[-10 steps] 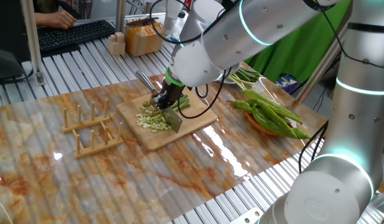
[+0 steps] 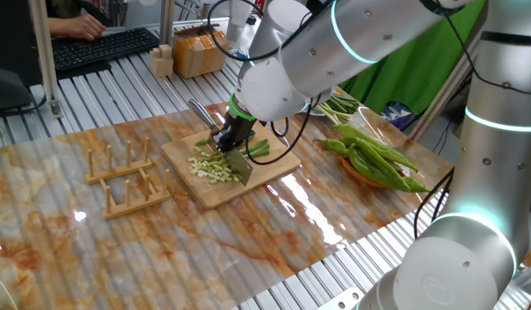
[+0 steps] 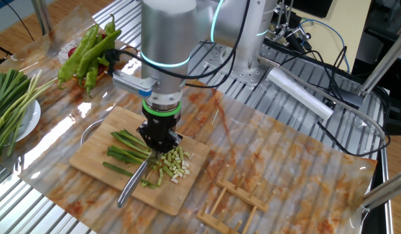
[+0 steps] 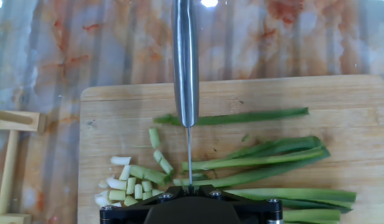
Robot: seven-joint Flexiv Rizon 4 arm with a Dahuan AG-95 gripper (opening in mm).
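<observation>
My gripper (image 3: 158, 138) is shut on a knife, whose metal handle (image 4: 186, 68) sticks out away from the arm. In exterior view 1 the broad knife blade (image 2: 239, 166) points down at the wooden cutting board (image 2: 215, 196). In the wrist view the blade shows edge-on, between small chopped pieces (image 4: 131, 186) on the left and longer green stalks (image 4: 272, 155) on the right. One thin stalk (image 4: 254, 117) lies apart, near the board's edge. Whether the blade's edge touches the board is hidden.
A wooden peg rack (image 2: 127, 185) stands beside the board. On the other side are green peppers (image 2: 373, 159) in a basket and a plate of uncut green stalks (image 3: 15, 107). A keyboard (image 2: 101, 49) and a person's hand (image 2: 80, 27) are at the back. The front tabletop is clear.
The board and rack have stayed put.
</observation>
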